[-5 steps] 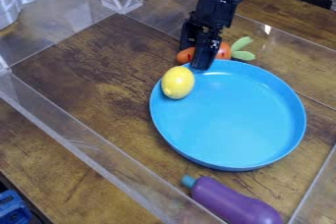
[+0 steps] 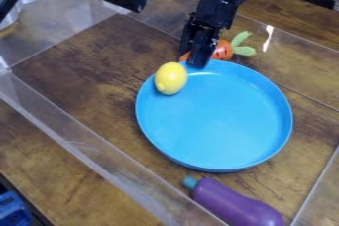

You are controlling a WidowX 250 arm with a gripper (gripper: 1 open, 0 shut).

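My black gripper (image 2: 203,44) reaches down from the top, shut on an orange carrot toy (image 2: 223,50) with pale green leaves, at the back edge of a blue plate (image 2: 217,121). Its fingertips are dark and partly hard to make out. A yellow egg-shaped toy (image 2: 171,77) rests on the plate's left rim, in front of the gripper.
A purple eggplant toy (image 2: 236,204) lies at the front right. Clear tray walls border the wooden surface (image 2: 79,71), which is free on the left. A blue object (image 2: 11,208) shows at the lower left corner.
Over the last second the plate and yellow toy moved slightly left.
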